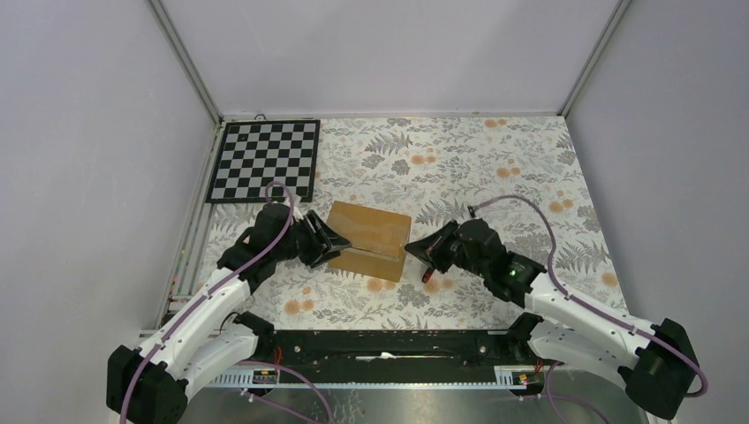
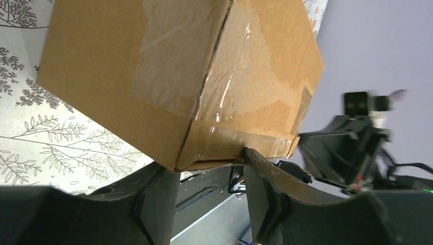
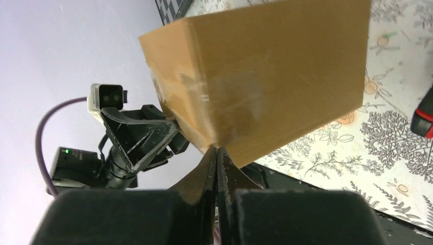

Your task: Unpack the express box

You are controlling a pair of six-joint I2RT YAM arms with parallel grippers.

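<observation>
A brown cardboard box [image 1: 371, 228], with clear tape along its seam, sits between my two arms in the top view. At its left end is my left gripper [image 1: 341, 248]; in the left wrist view that gripper is part open, its fingers on either side of the lower box corner. My right gripper [image 1: 408, 248] is by the box's right end. In the right wrist view the right gripper is shut, nothing visible between its fingertips, which are close to the box's [image 3: 286, 66] taped edge. The box's contents are hidden.
Just right of the box lies a black-and-red tool [image 1: 427, 275], also partly in the right wrist view. A checkered board [image 1: 265, 159] rests at the back left. The patterned tabletop [image 1: 521, 168] is clear at the back right.
</observation>
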